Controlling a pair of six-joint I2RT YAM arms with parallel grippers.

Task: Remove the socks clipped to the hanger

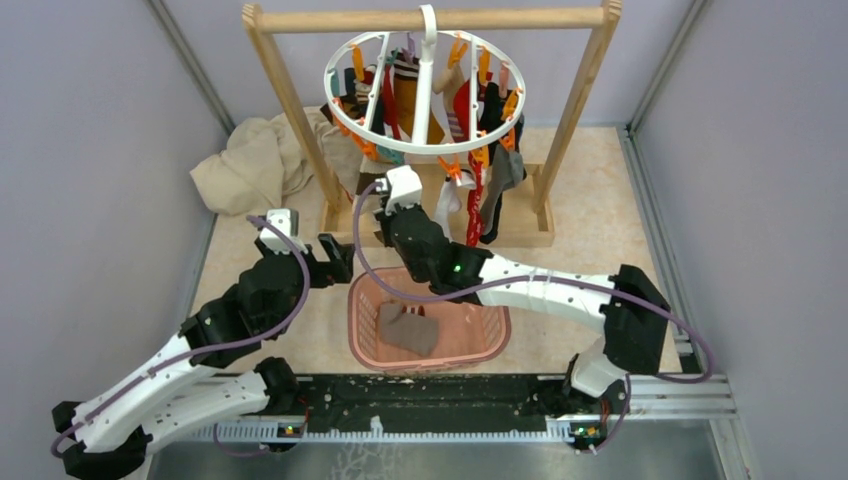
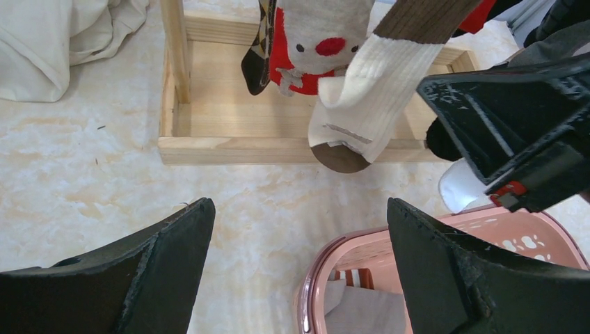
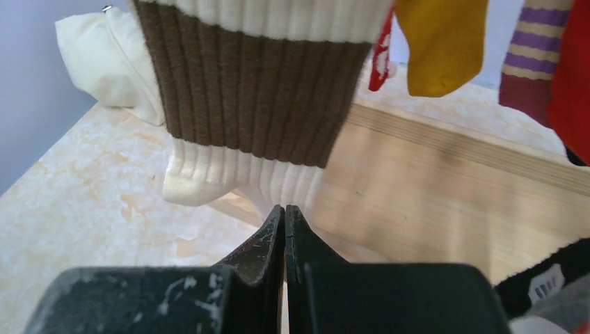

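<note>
The brown-and-white striped sock (image 3: 257, 90) hangs large in the right wrist view. Below it my right gripper is shut, its fingertips together with nothing between them and the sock outside. In the left wrist view the same sock (image 2: 379, 76) hangs with its toe free, left of the right gripper's dark fingers (image 2: 508, 118). My left gripper stands open and empty, lower than the sock. From above, the round white hanger (image 1: 424, 149) carries several socks on clips. The right arm mostly hides the striped sock there.
A pink basket (image 1: 353, 325) with a grey sock (image 1: 408, 330) inside sits in front of the wooden stand (image 1: 545, 238). Cream cloth (image 1: 250, 165) is heaped at the back left. Other socks hang close by, including a mustard one (image 3: 445, 49). Floor to the left is clear.
</note>
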